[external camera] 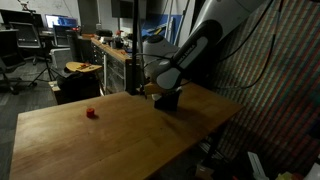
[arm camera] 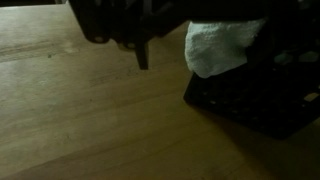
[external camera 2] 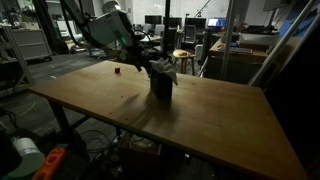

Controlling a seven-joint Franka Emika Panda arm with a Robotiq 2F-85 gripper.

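A black box with a lattice-like wall (arm camera: pixel 250 100) stands on the wooden table. White cloth (arm camera: pixel 218 48) hangs over its rim on the side by my gripper. In exterior view 2 the same box (external camera 2: pixel 161 84) is upright, with pale cloth (external camera 2: pixel 163 66) bunched at its top. My gripper is open just beside the box, apart from the cloth in the wrist view. It is dark there, and nothing shows between the fingers. Exterior view 1 has the gripper (external camera: pixel 150 90) at the box's near left, partly covering it.
A small red object (external camera: pixel 90 112) lies alone toward the table's far left. Most of the wooden tabletop (external camera: pixel 90 145) is bare. Behind the table stand a stool (external camera 2: pixel 182 58), chairs and desks, beyond the working surface.
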